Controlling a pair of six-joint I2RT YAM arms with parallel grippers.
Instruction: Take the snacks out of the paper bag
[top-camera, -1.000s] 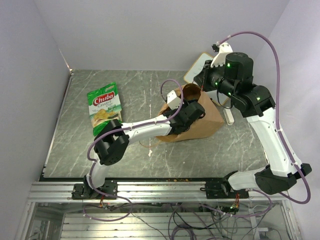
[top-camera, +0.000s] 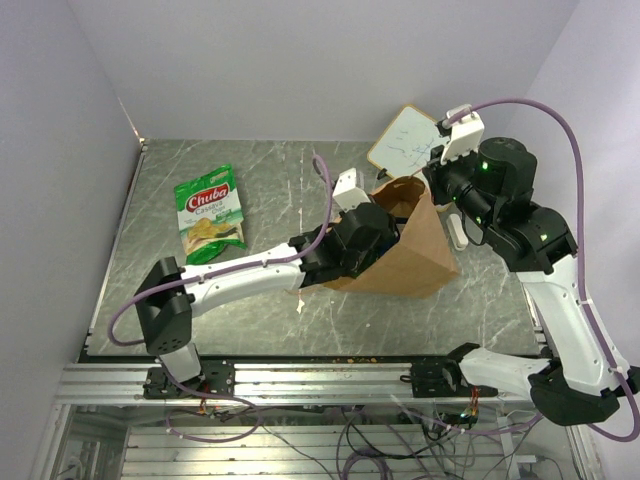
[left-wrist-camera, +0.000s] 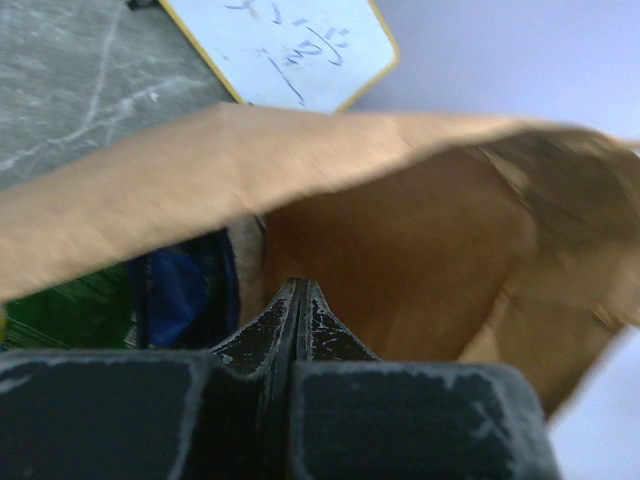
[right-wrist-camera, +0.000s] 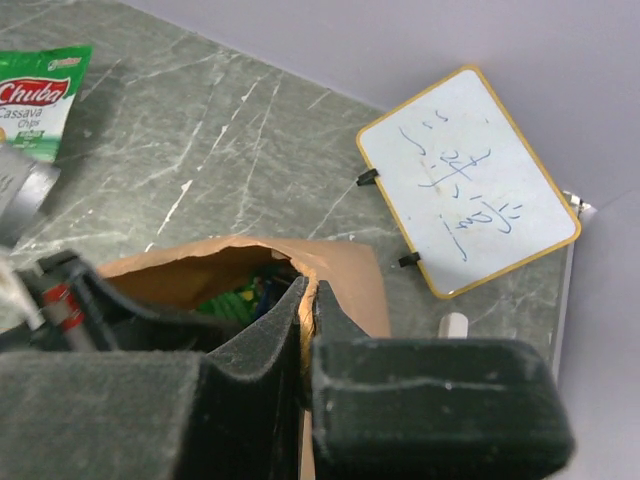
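Observation:
A brown paper bag (top-camera: 415, 255) leans on the table, its mouth open toward the back left. My right gripper is shut on the bag's rim, the paper running between its fingertips. My left gripper is in the bag's mouth, fingers together; nothing shows clearly between them. Inside the bag, a green snack pack (left-wrist-camera: 75, 310) and a blue one (left-wrist-camera: 180, 290) lie beside the left fingers, partly hidden by the paper. A green-and-white Chuba cassava chips pack (top-camera: 210, 214) rests flat on the table at left.
A whiteboard (right-wrist-camera: 470, 185) with handwriting stands behind the bag against the back wall. A small white object (top-camera: 457, 232) lies right of the bag. Open table surface (top-camera: 265, 190) stretches between the chips pack and the bag.
The right arm has shifted rightward, drawing the bag's rim with it. The left arm's elbow has swung left and toward the front, its gripper staying at the bag's mouth. The chips pack is unmoved.

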